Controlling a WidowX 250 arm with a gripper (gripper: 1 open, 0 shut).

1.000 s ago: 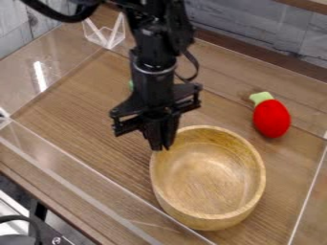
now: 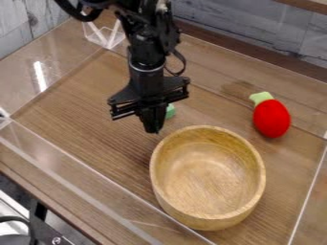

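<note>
The black gripper (image 2: 153, 111) hangs from the arm over the middle of the wooden table (image 2: 64, 144), just above and left of a large tan bowl (image 2: 207, 177). A small green object (image 2: 170, 112) lies just right of the fingers, partly hidden. Whether anything is between the fingertips cannot be told.
A red oval object (image 2: 271, 120) with a small pale green item (image 2: 259, 97) beside it lies at the right. A white wire-like rack (image 2: 102, 31) stands at the back left. The left of the table is clear.
The arm and gripper have moved back and up in the view, away from over the bowl's back-left rim toward the small green object.
</note>
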